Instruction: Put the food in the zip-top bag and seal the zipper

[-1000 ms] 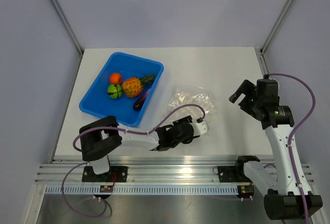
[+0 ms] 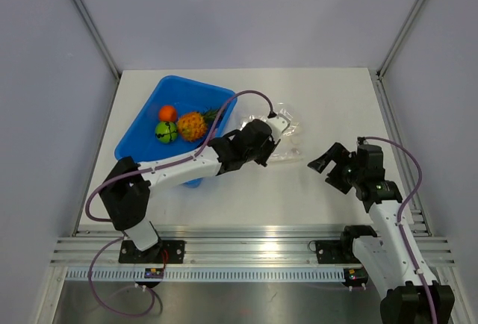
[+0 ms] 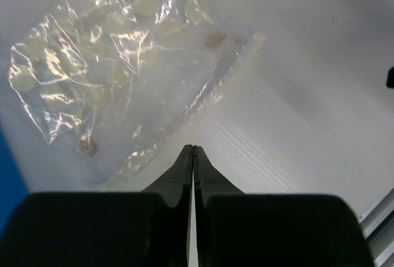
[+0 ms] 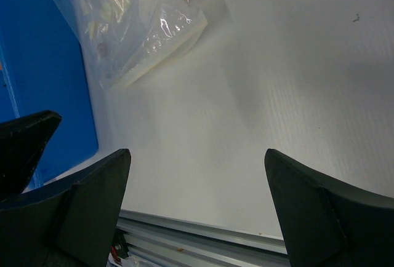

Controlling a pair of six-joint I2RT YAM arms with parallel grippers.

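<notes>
A clear zip top bag [image 2: 290, 139] lies flat on the table, partly covered by my left arm in the top view. Pale round shapes and a few brown spots show on the bag [image 3: 138, 51]; whether they are print or contents, I cannot tell. My left gripper is shut just off the bag's yellowish edge, with nothing visible between its fingers. To the bag's right, my right gripper [image 2: 320, 175] stands open and empty. An orange [image 2: 168, 113], a small watermelon [image 2: 166, 132] and a pineapple [image 2: 193, 125] sit in the blue bin [image 2: 138, 136].
The left arm crosses over the bin's front part and hides what lies there. White table [image 2: 336, 107] is bare behind and right of the bag. A metal rail [image 2: 246, 234] runs along the front edge.
My left gripper closed at the edge of the zip top bag but didn't catch hold of it. My left gripper has moved away from the front edge, toward the bag. The right gripper has come leftward and nearer the front. The bag has shifted slightly left and back.
</notes>
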